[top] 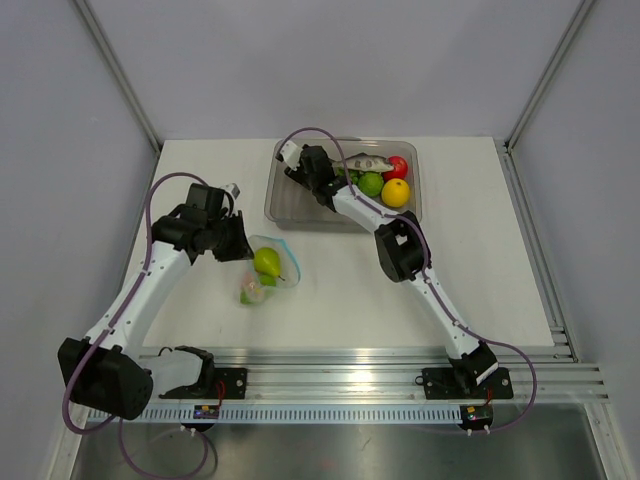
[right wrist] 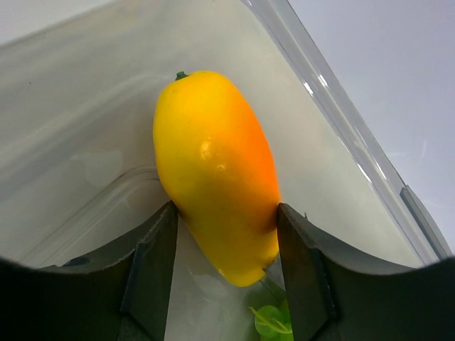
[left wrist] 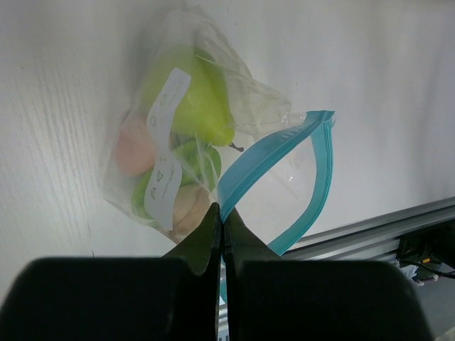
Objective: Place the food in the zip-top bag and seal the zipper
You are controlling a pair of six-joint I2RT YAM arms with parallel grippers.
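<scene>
A clear zip top bag [left wrist: 249, 92] with a blue zipper strip [left wrist: 323, 170] holds a green pear [left wrist: 202, 106] and other food, partly hidden by a white label. The bag's mouth gapes. My left gripper is shut on the strip at one side of the mouth. In the right wrist view, a yellow-orange mango [right wrist: 213, 149] lies in the grey bin. My right gripper has one fingertip at each side of it, seemingly touching; whether it is held firmly cannot be told. In the top view the right gripper hides the mango.
The grey bin [top: 300, 212] also holds an orange [top: 396, 193], a red fruit [top: 398, 167], green round produce [top: 370, 184] and a fish-like item [top: 365, 163]. Its raised walls surround the right gripper. The white table [top: 470, 270] is clear to the right of the bin.
</scene>
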